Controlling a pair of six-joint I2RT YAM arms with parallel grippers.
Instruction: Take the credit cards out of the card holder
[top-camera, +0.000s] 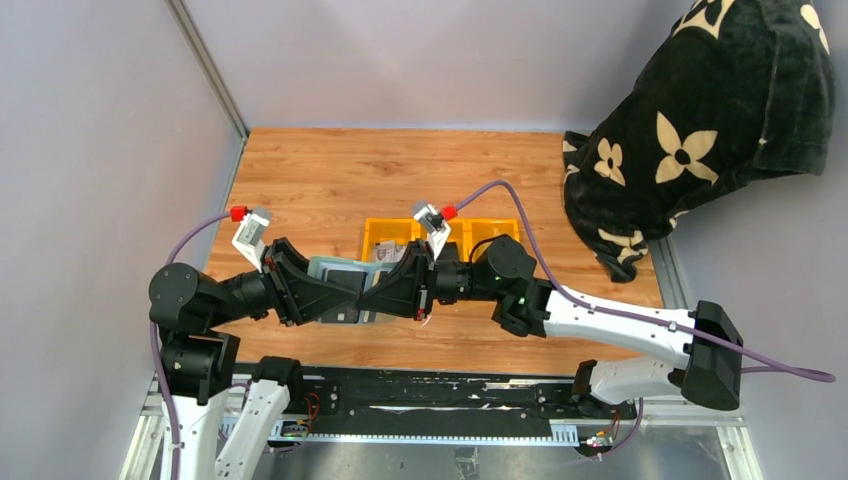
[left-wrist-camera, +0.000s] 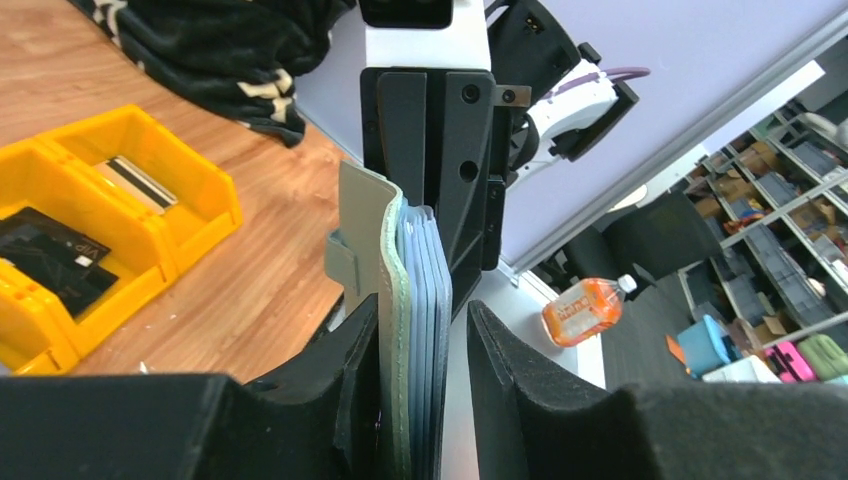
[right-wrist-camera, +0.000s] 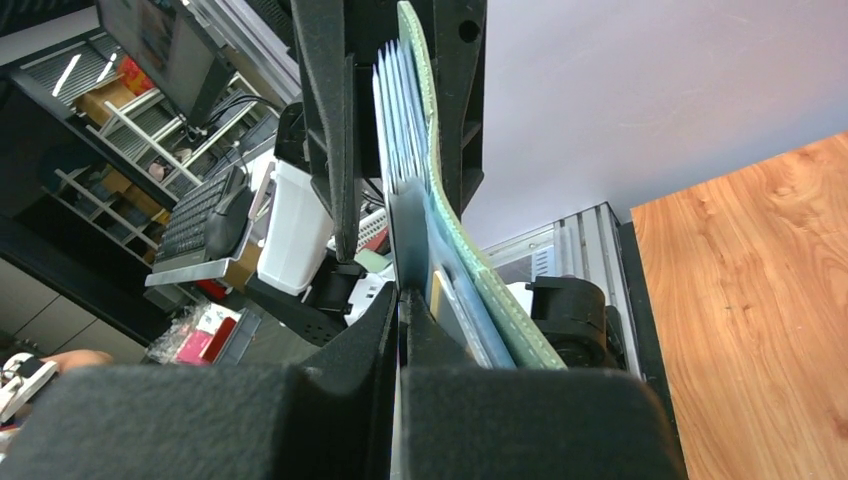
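Note:
A light green card holder (top-camera: 330, 270) with clear sleeves and cards hangs above the table between both grippers. My left gripper (top-camera: 335, 296) is slightly open around it; in the left wrist view its sleeves (left-wrist-camera: 425, 270) stand upright between the fingers. My right gripper (top-camera: 372, 298) is shut at the holder's other side. In the right wrist view its fingertips (right-wrist-camera: 388, 320) meet just before the fanned sleeves (right-wrist-camera: 410, 150) and a card edge; whether anything thin is between them is hidden.
Yellow bins (top-camera: 390, 225) with flat items stand behind the grippers on the wooden table (top-camera: 400, 165). A dark patterned cloth (top-camera: 680, 150) lies at the back right. The back left of the table is clear.

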